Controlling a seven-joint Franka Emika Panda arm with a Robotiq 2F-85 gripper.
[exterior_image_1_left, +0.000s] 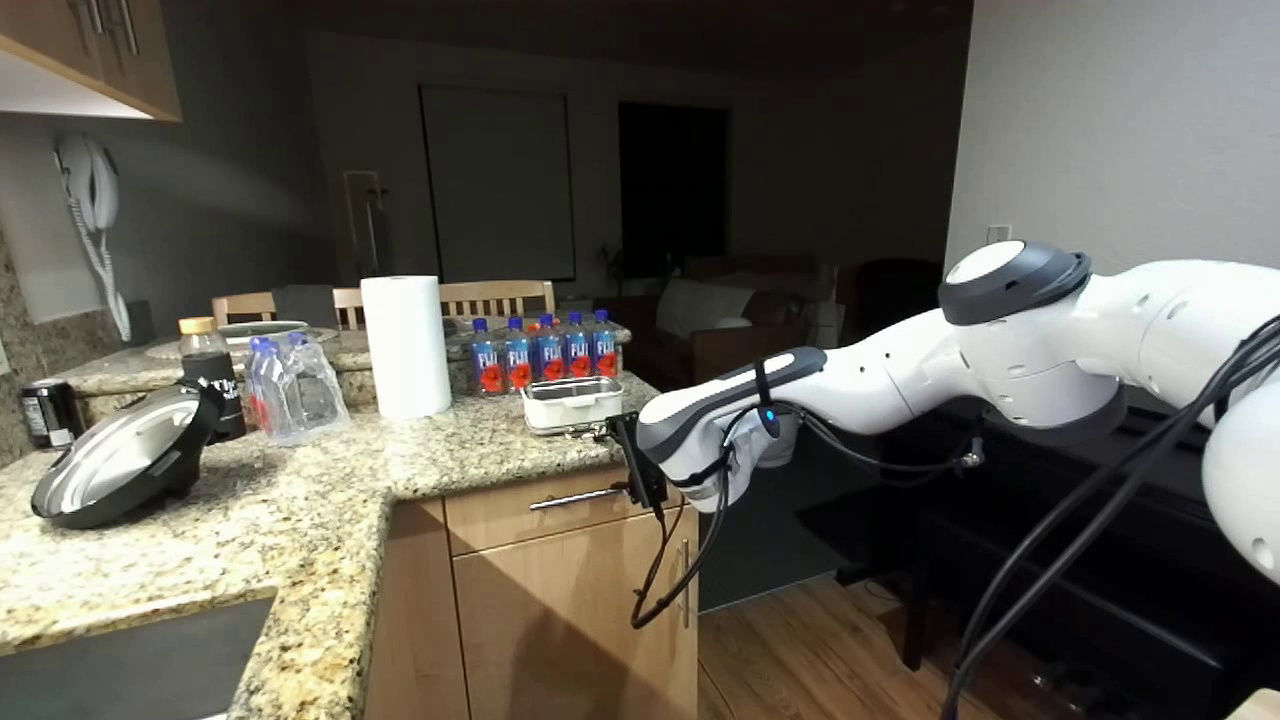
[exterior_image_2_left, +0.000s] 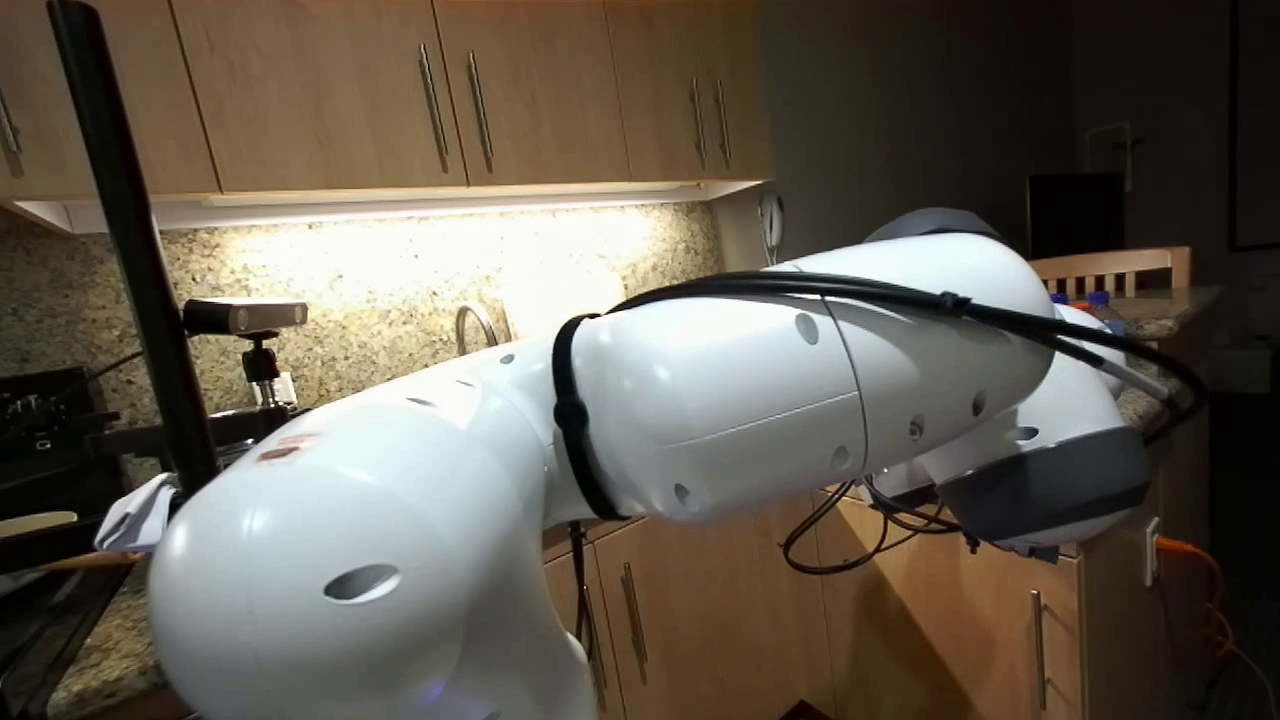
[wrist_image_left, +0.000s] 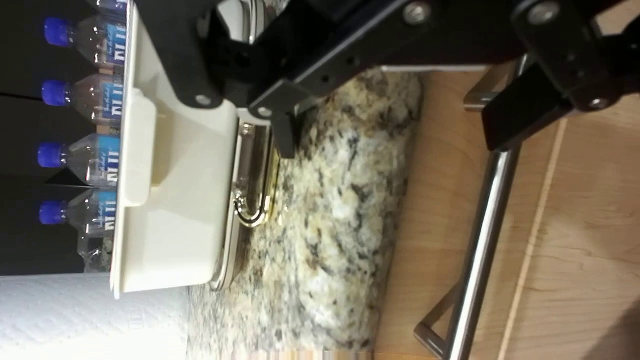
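Observation:
My gripper is open in the wrist view, its two black fingers far apart with nothing held between them. One fingertip (wrist_image_left: 286, 137) appears in front of the base of a white rectangular container (wrist_image_left: 180, 150); whether they touch, I cannot tell. The other fingertip (wrist_image_left: 502, 123) overlaps the silver drawer handle (wrist_image_left: 486, 234) in view, and contact there is also unclear. In exterior view 1 the container (exterior_image_1_left: 564, 413) sits near the counter's end, left of my gripper, and the wooden drawer (exterior_image_1_left: 504, 518) beneath is closed. The arm hides the gripper in exterior view 2.
Several Fiji bottles (exterior_image_1_left: 548, 354) line up behind the container. A paper towel roll (exterior_image_1_left: 405, 348) stands to its left. Farther left are a wrapped bottle pack (exterior_image_1_left: 294, 390) and a black-rimmed lid (exterior_image_1_left: 126, 456). The granite counter (exterior_image_1_left: 468, 462) is clear in front of the roll.

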